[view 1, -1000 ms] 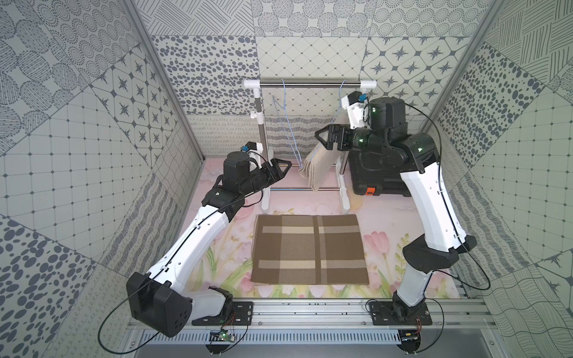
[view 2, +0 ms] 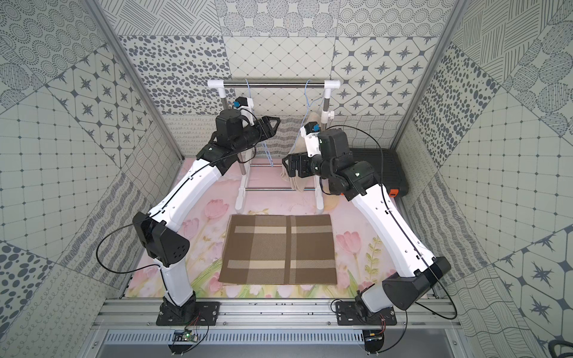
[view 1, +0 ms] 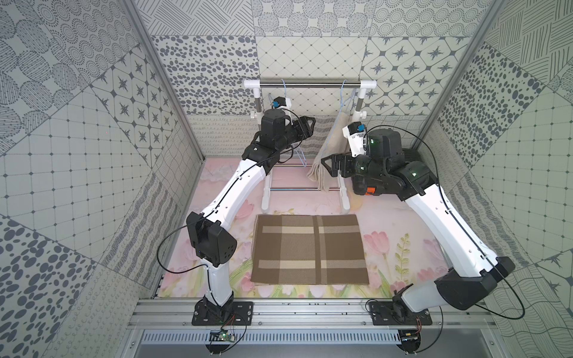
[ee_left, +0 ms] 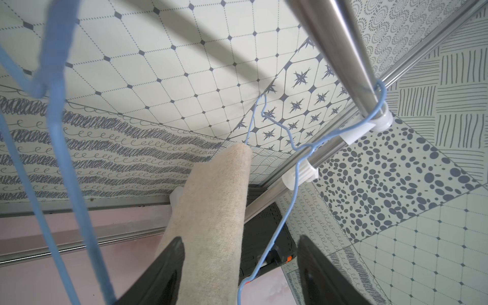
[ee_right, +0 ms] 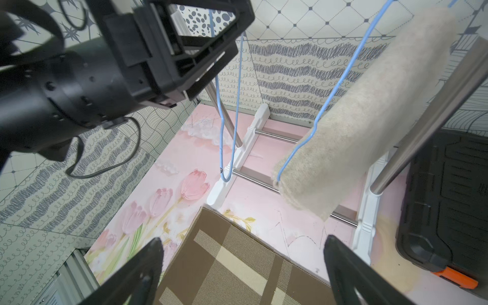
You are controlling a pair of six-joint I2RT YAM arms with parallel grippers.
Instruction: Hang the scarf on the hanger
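A beige scarf [view 1: 334,140] hangs draped over the blue hanger [ee_right: 333,91] on the rack's right side; its lower end reaches past the lower rails. A second blue hanger [view 2: 266,149] hangs bare to the left. My left gripper [view 1: 308,127] stands open between the two hangers, below the top bar. In the left wrist view the scarf [ee_left: 213,223] shows beyond its fingers. Open too, my right gripper [view 1: 328,165] is in front of the scarf and partly hides it in both top views. Neither gripper has anything between its fingers.
The rack's metal top bar [view 1: 310,84] runs above both grippers. A brown checked cloth [view 1: 298,250] lies flat in front of the rack. Behind the right arm sits a black case [view 2: 382,170] with an orange latch. Pink flowered floor is clear at the right front.
My left gripper has risen and moved right, toward the rack's middle. The right one came down and shifted slightly right. The bare hanger and the scarf have swung.
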